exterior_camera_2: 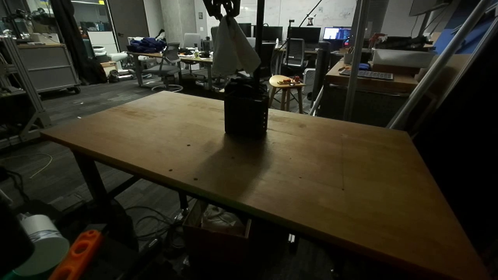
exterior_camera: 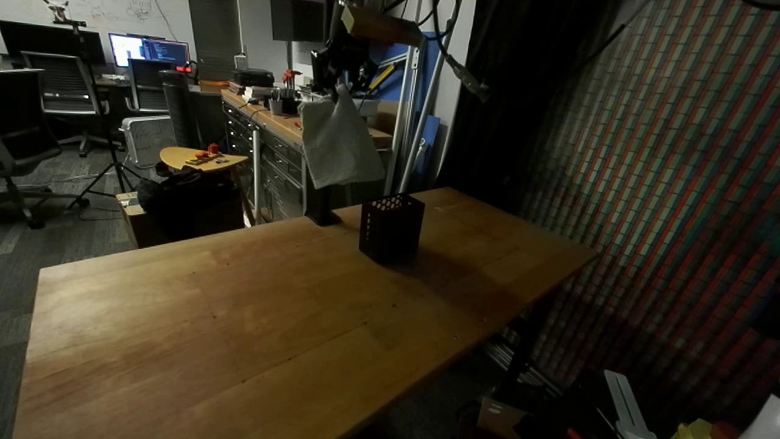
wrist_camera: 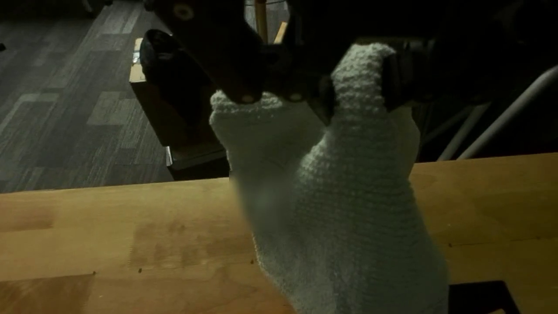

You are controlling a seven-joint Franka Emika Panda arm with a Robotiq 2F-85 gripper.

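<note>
A whitish knitted cloth [exterior_camera: 340, 146] hangs in the air from my gripper [exterior_camera: 340, 86], its lower edge loose. In the wrist view, one fold of the cloth [wrist_camera: 361, 151] is pinched between the fingertips of the gripper, which is shut on it. A black bin [exterior_camera: 391, 233] with a perforated side stands upright on the table. Exterior view 2 has the cloth [exterior_camera_2: 233, 49] above the bin [exterior_camera_2: 246, 116], with a gap between them. Only a dark corner of the bin [wrist_camera: 484, 297] shows at the lower right of the wrist view. The bin's inside is hidden.
The wooden table [exterior_camera: 197, 314] is otherwise bare, with wide free room around the bin. A thin dark post [exterior_camera_2: 259, 42] rises behind the bin. Past the table's far edge are a box with a black bag [exterior_camera: 190, 197] and a small stool [exterior_camera: 201, 158].
</note>
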